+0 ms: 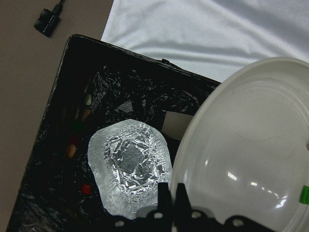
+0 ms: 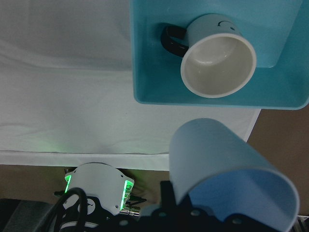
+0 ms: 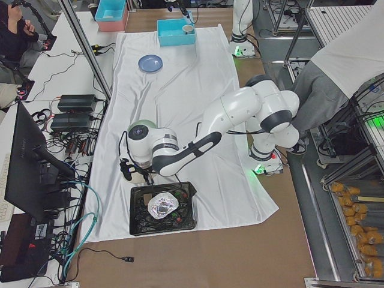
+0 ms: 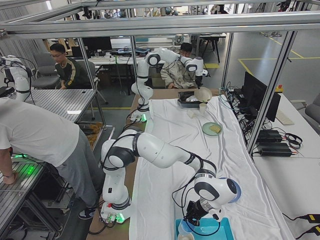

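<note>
My left gripper is shut on the rim of a white bowl, held beside and above a black bag-lined bin with crumpled foil and scraps inside. A green plate with something pale on it lies on the cloth. My right gripper is shut on a light-blue cup, held just outside the blue tub, which holds a white mug with a dark handle.
A blue plate lies on the white cloth. A small cream cup stands near the bin. The monitor and cables line one side; the middle of the cloth is fairly clear.
</note>
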